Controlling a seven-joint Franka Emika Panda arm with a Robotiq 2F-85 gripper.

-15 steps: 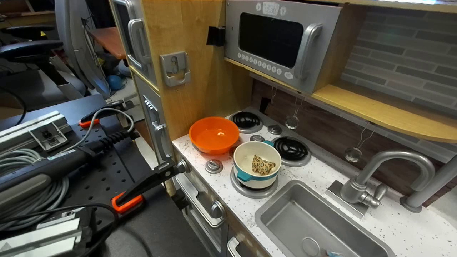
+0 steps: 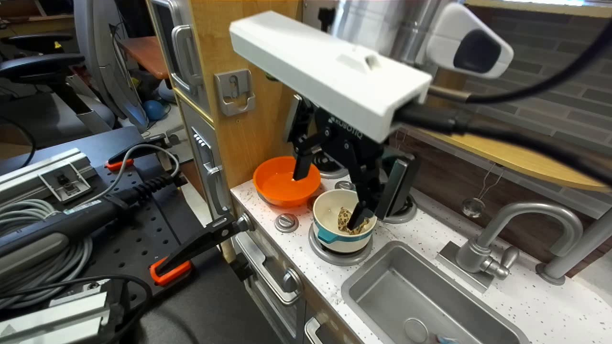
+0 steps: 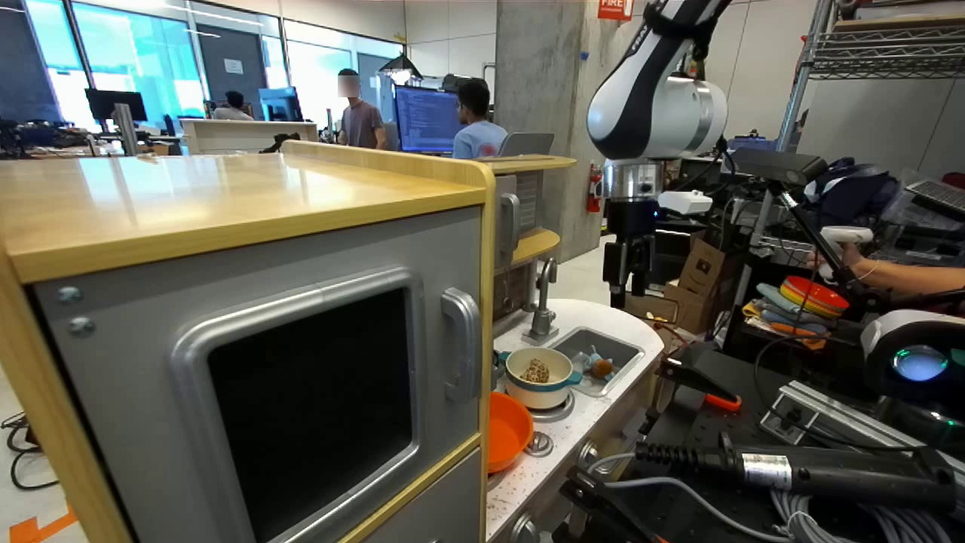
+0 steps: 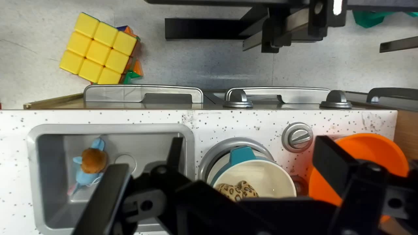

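My gripper point(image 2: 327, 198) hangs open above the toy stove, its fingers wide apart with nothing between them. In exterior view 1 one finger overlaps the leopard-print plush point(image 2: 345, 218), which lies inside a cream pot with teal handles point(image 2: 335, 243). That pot stands on the front burner. An orange bowl point(image 2: 281, 183) is just left of it on the counter. The wrist view has the pot point(image 4: 274, 178) below the gap between the dark fingers, with the leopard plush point(image 4: 239, 190) partly covered by the gripper. A blue and brown plush toy point(image 4: 92, 161) lies in the grey sink point(image 4: 188, 156).
A curved faucet point(image 2: 533, 212) rises behind the sink, and a wooden shelf point(image 2: 516, 155) juts out above the counter. The tall cabinet wall point(image 2: 264, 114) stands close beside the orange bowl. A large yellow-faced cube point(image 4: 98, 53) sits on the floor in front.
The arm and open gripper have come into exterior view 1 over the stove, now covering the microwave. Pot, bowl and leopard plush show no visible shift.
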